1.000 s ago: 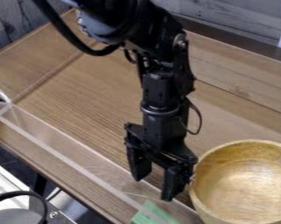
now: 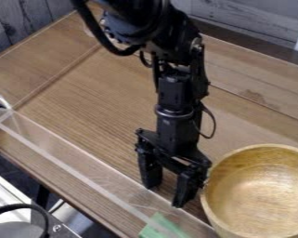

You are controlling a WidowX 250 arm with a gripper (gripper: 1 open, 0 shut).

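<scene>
My black gripper point(image 2: 166, 182) hangs low over the wooden table near its front strip, pointing down, its two fingers spread apart. I see nothing clearly between them. Just to its right is a wooden bowl point(image 2: 258, 190), close beside the right finger. A pale green piece point(image 2: 162, 227) lies at the bottom edge, below the gripper.
The table point(image 2: 77, 102) is clear to the left and behind the arm. A transparent strip runs along the front edge. Beyond that edge at lower left are metal and white items. A grey plank wall stands at the back.
The arm has shifted very slightly; the gripper stays low beside the bowl, with its fingers apart as before.
</scene>
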